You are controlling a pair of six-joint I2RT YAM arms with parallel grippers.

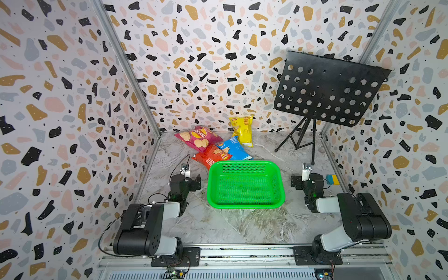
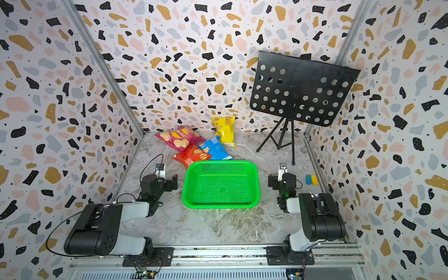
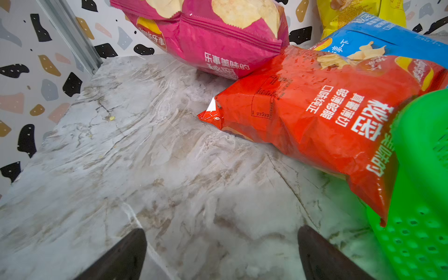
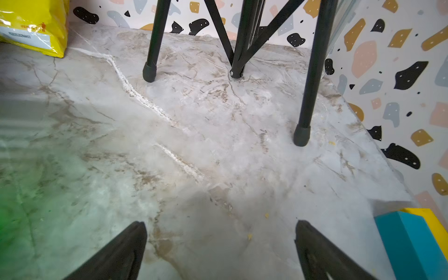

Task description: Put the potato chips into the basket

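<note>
Four chip bags lie behind the green basket (image 1: 245, 204): pink (image 1: 198, 137), red (image 3: 308, 112), blue (image 2: 214, 148) and yellow (image 1: 242, 128). The red one touches the basket's back-left rim. The basket is empty. My left gripper is low at the basket's left, open, facing the red bag with bare table between its fingers. My right gripper is low at the basket's right, open, with nothing between its fingers.
A black music stand (image 1: 326, 88) stands on a tripod at the back right. A small blue-and-yellow block (image 4: 406, 238) lies by the right wall, beside my right gripper. The front of the marble table (image 2: 219, 228) is clear.
</note>
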